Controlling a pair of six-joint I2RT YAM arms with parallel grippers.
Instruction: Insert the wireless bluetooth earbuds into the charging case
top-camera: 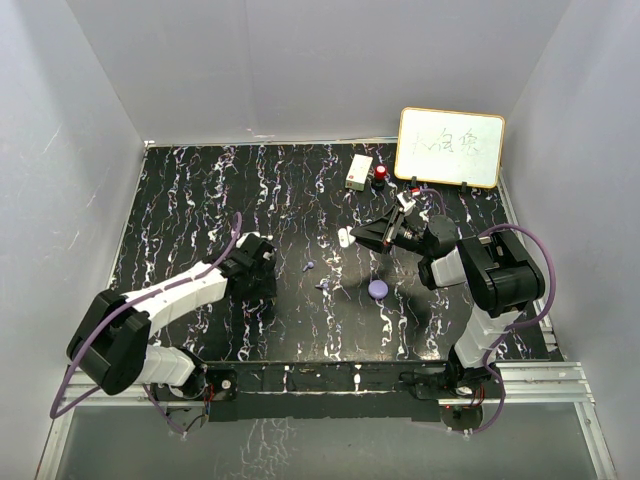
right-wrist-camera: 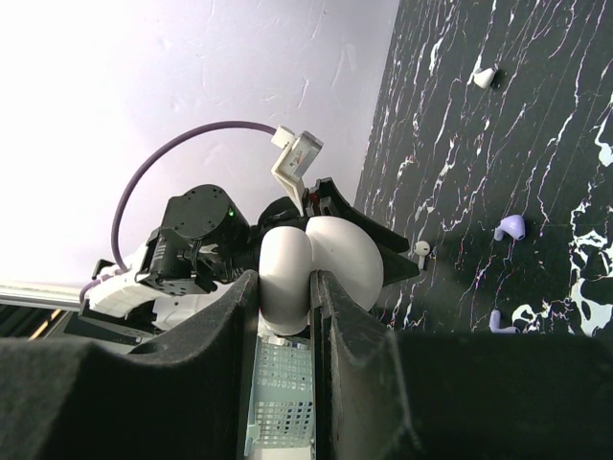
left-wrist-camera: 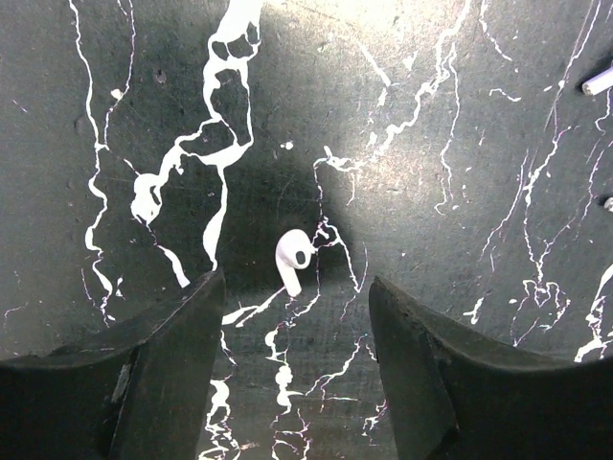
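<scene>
In the left wrist view a white earbud (left-wrist-camera: 293, 251) lies on the black marbled table between and beyond the fingers of my left gripper. Those fingers are apart and touch nothing. The right wrist view shows the same earbud (right-wrist-camera: 421, 251) near the left fingertips. My right gripper is shut on the white charging case (right-wrist-camera: 285, 264), its rounded lid raised, and holds it up at mid table in the top view. The case's slots are not visible from these angles. Farther off is another small white piece (right-wrist-camera: 486, 78), seemingly an earbud.
Two purple earbuds, one (top-camera: 308, 265) behind the other (top-camera: 322, 285), lie between the arms. A round purple case (top-camera: 378, 289) sits below the right gripper. At the back stand a pale box (top-camera: 359, 172), a red-capped bottle (top-camera: 379, 176) and a whiteboard (top-camera: 449, 147).
</scene>
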